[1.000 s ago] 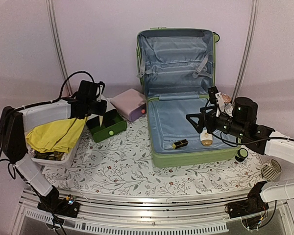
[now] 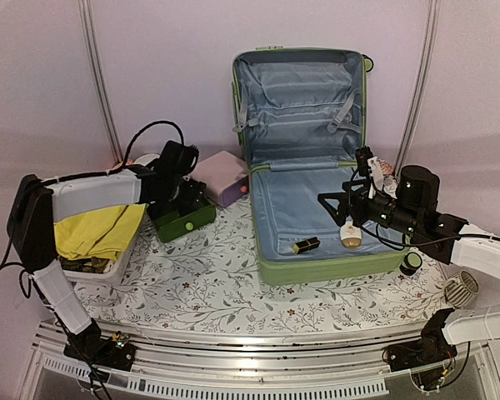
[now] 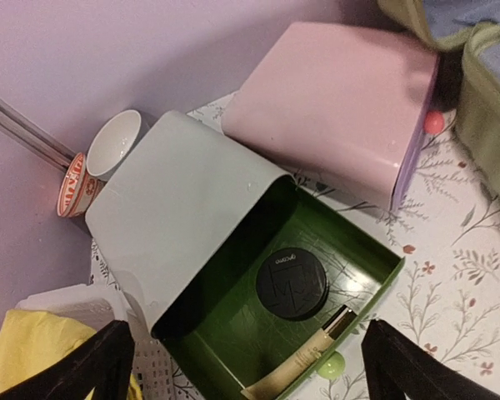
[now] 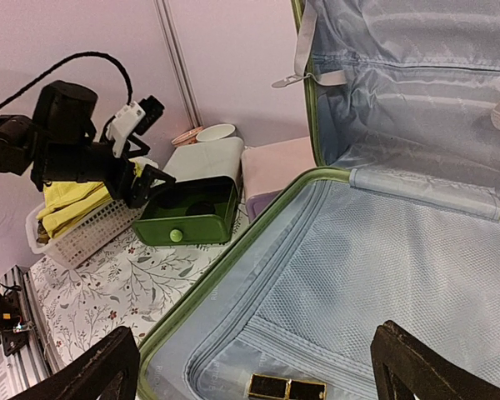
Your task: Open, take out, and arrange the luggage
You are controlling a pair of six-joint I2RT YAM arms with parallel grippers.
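The green box (image 3: 350, 250) stands open at left with a black round item (image 3: 291, 283) and a beige tube (image 3: 292, 360) inside. My left gripper (image 2: 183, 190) hangs over it, open and empty, fingers apart in the left wrist view. The open suitcase (image 2: 308, 271) holds a small black-and-gold item (image 2: 306, 245) and a cream bottle (image 2: 350, 236) in its lower half. My right gripper (image 2: 337, 200) hovers open and empty above that half.
A pink box (image 3: 325, 100), white bowl (image 3: 112, 146) and basket with yellow cloth (image 2: 92, 233) crowd the left back. A mug (image 2: 460, 289) lies at front right. The table's front middle is clear.
The left arm shifted toward the right over the green box. A pale item at its gripper earlier is no longer there. The right arm is still.
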